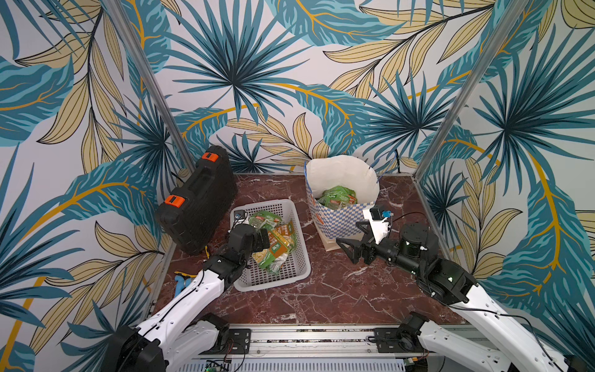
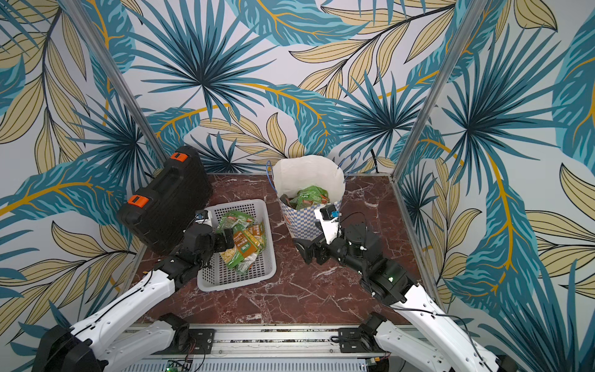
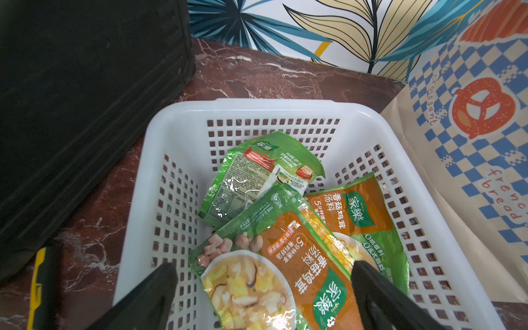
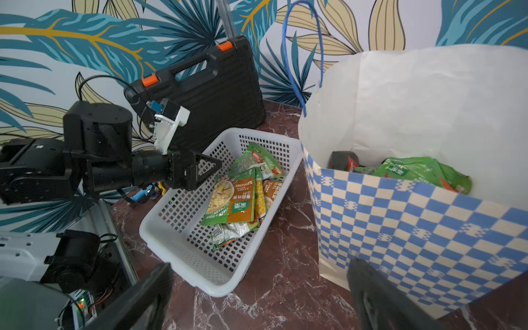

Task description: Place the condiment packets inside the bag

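Condiment packets, green and orange, lie in a white perforated basket (image 1: 300, 260), more visible in the left wrist view. My left gripper (image 2: 224, 240) hangs open over the packets, nothing between its fingers. The paper bag (image 4: 418, 236) with blue checks stands right of the basket, with green packets (image 4: 412, 170) inside. My right gripper (image 1: 356, 246) is open and empty, in front of the bag at its lower right, outside it.
A black case (image 1: 192, 217) with orange latches stands at the left. Small blue-handled tools (image 1: 181, 282) lie at the front left. Table (image 1: 334, 291) is clear in front of the bag.
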